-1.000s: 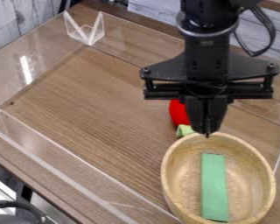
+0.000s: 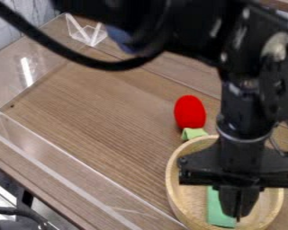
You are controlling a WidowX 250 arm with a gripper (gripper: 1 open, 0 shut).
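My black gripper [image 2: 237, 193] is lowered into a pale wooden bowl [image 2: 183, 185] at the lower right, its fingertips over a green bar [image 2: 219, 212] lying in the bowl. The wrist housing hides much of the bowl and bar, and I cannot tell how far apart the fingers are or whether they touch the bar. A red object [image 2: 190, 111] rests behind the bowl, with a light green piece [image 2: 193, 134] just in front of it.
The wooden table [image 2: 98, 121] is clear in the middle and left. A clear plastic strip runs along the near-left edge. A clear plastic piece [image 2: 86, 31] stands at the back left.
The gripper has descended from above the bowl down into it over the green bar, now covering much of the bowl. The bowl and red object appear unmoved.
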